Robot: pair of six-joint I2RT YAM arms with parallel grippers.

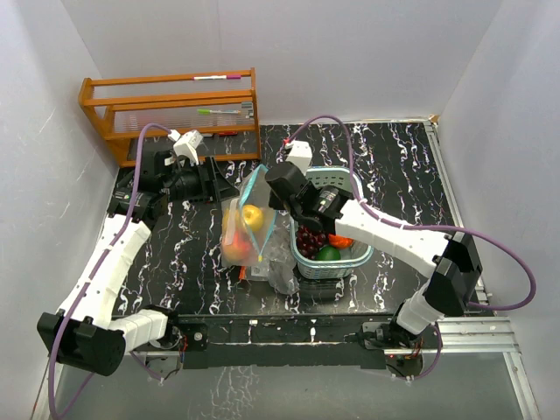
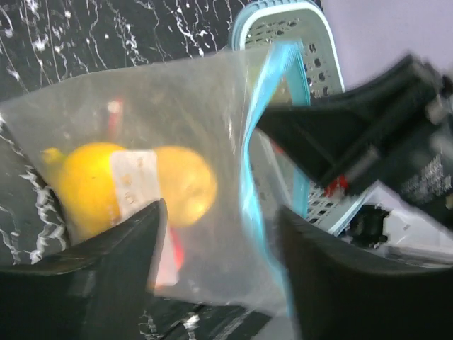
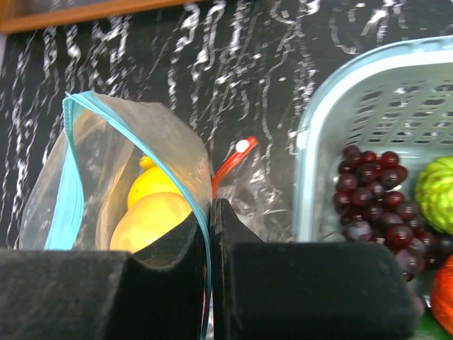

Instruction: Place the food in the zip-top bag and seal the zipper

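Note:
The zip top bag (image 1: 241,227) stands open on the table with yellow and orange food (image 3: 148,223) inside, its blue zipper edge (image 2: 251,177) visible. My right gripper (image 1: 275,199) is shut on the bag's rim at its right side, the zipper running between the fingers in the right wrist view. My left gripper (image 1: 221,191) hangs over the bag's upper left, part open, with its blurred fingers in the left wrist view around no clearly held thing.
The basket (image 3: 306,163) holds grapes (image 3: 371,198), green and red produce, right of the bag. Crumpled plastic (image 1: 281,262) lies between them. A wooden rack (image 1: 171,101) stands at the back left.

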